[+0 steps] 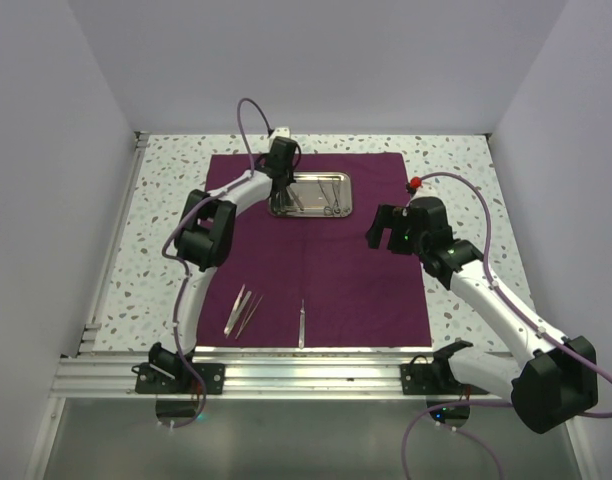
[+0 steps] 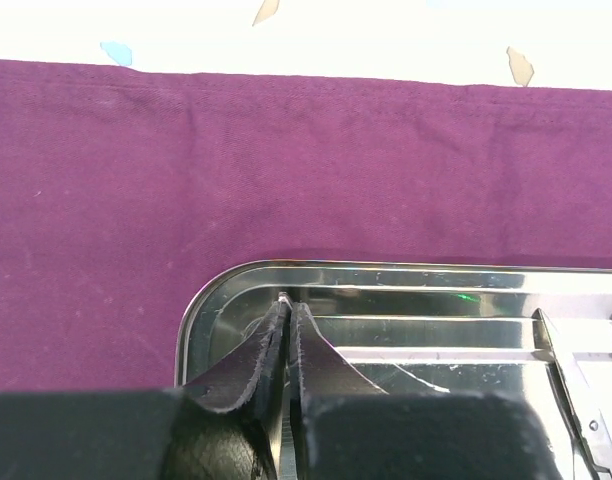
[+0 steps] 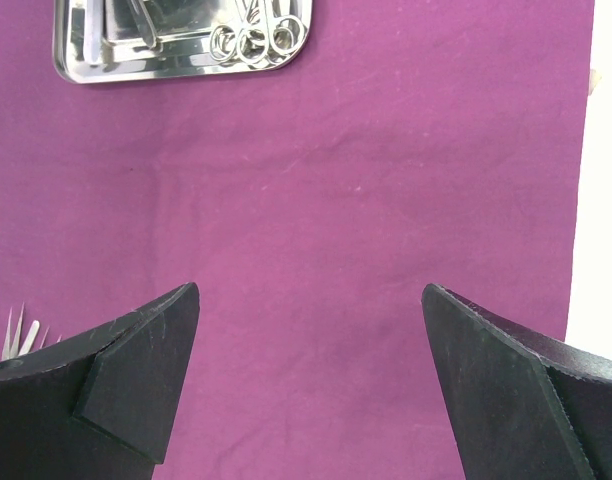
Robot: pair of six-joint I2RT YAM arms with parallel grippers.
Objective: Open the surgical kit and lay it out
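Observation:
The steel tray (image 1: 316, 210) lies on the purple cloth (image 1: 326, 270), holding scissor-like tools (image 3: 251, 40) and straight instruments (image 2: 576, 400). My left gripper is shut over the tray's left end, its tips near the back-left corner; whether anything thin is between them is hard to see. My right gripper (image 1: 381, 230) stands open over the cloth, right of and in front of the tray, with nothing between its fingers. Tweezers and slim tools (image 1: 237, 309) lie at the cloth's front left, and a single long instrument (image 1: 302, 325) lies at front centre.
A speckled tabletop (image 1: 136, 250) borders the cloth. The middle and front right of the cloth are clear. The left arm reaches over the cloth's left side.

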